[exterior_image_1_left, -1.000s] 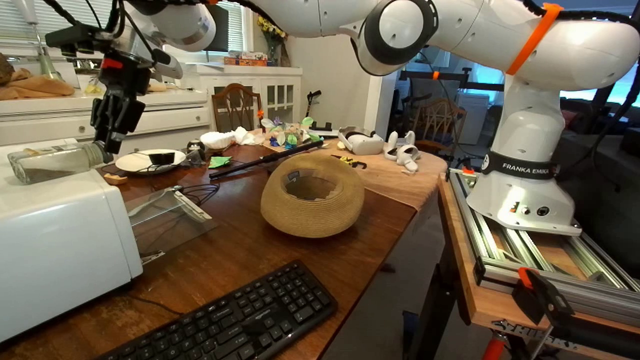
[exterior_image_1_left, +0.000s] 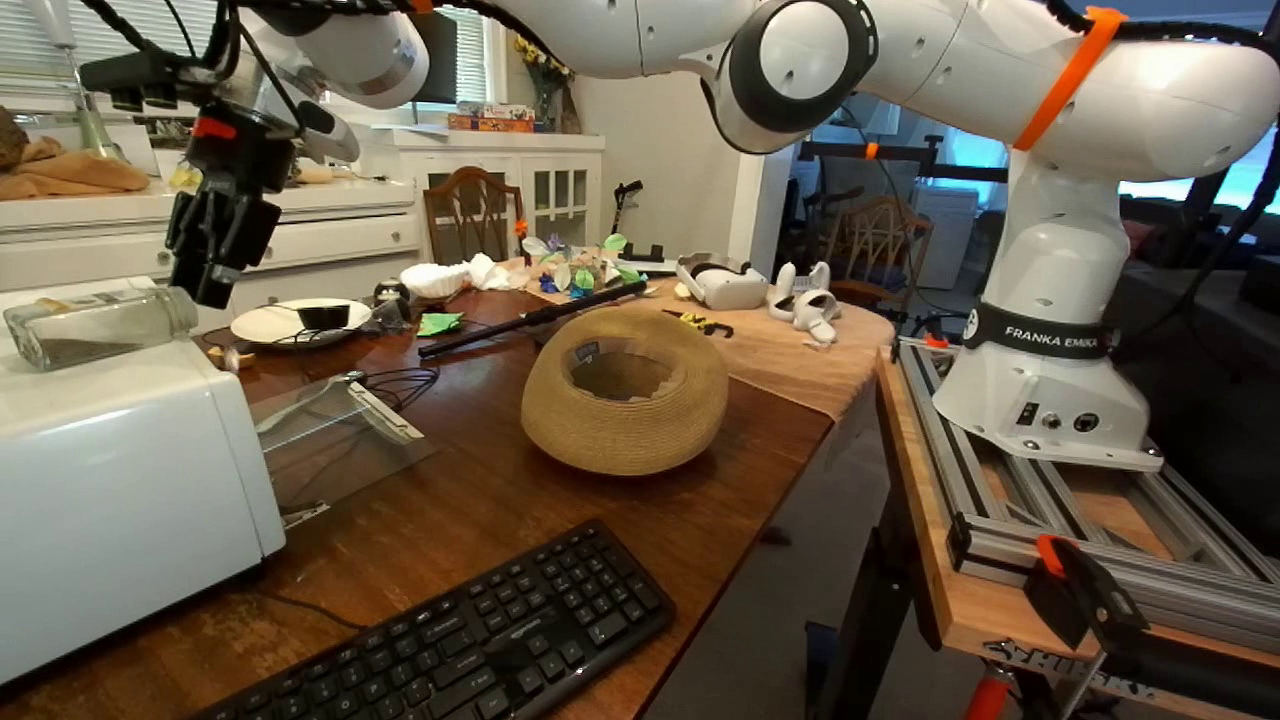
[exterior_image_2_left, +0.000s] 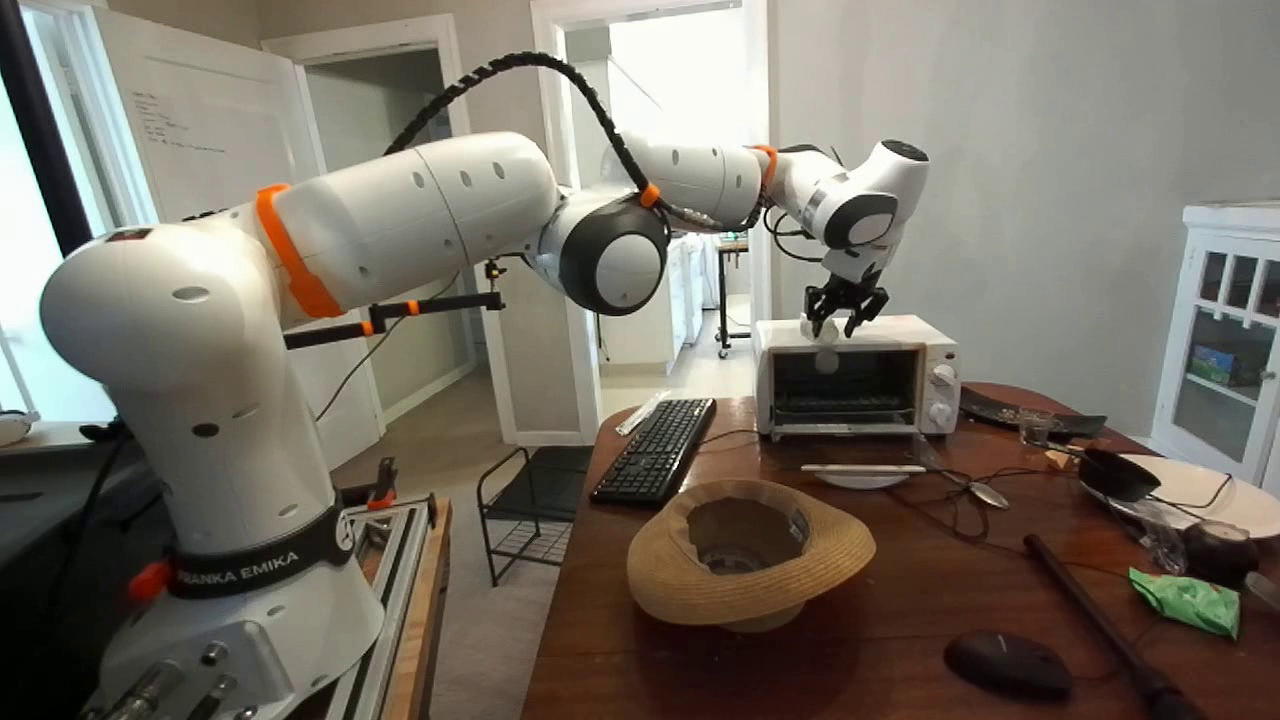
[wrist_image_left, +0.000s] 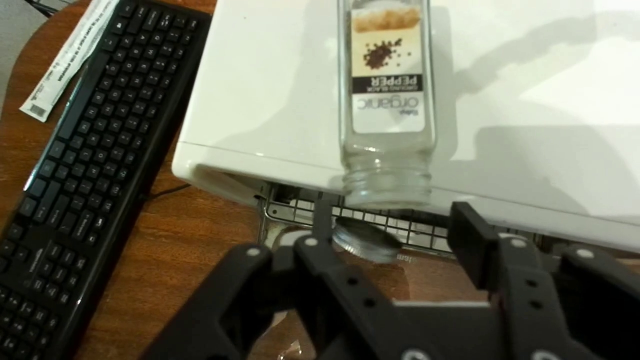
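A clear glass pepper jar (wrist_image_left: 390, 141) lies on its side on top of the white toaster oven (wrist_image_left: 258, 90), its bare threaded mouth past the front edge. My gripper is open at that mouth, one finger (wrist_image_left: 322, 225) to each side with gaps between. Below the mouth, a blurred silvery round lid (wrist_image_left: 366, 240) shows apart from the jar and fingers. Exterior view 2 has a pale disc (exterior_image_2_left: 827, 361), probably this lid, under the gripper (exterior_image_2_left: 836, 324) before the oven's front. Whether anything supports it, I cannot tell.
A black keyboard (wrist_image_left: 102, 138) lies beside the oven. On the table stands an upturned straw hat (exterior_image_1_left: 624, 396); the oven's glass door (exterior_image_1_left: 342, 438) hangs open. Farther off are a white plate (exterior_image_1_left: 270, 322) and a dark rod (exterior_image_1_left: 528, 318).
The gripper and the jar have both shifted slightly left in exterior view 1. The gripper's fingertips, earlier beside the jar's end, now stand at about the same height beside it.
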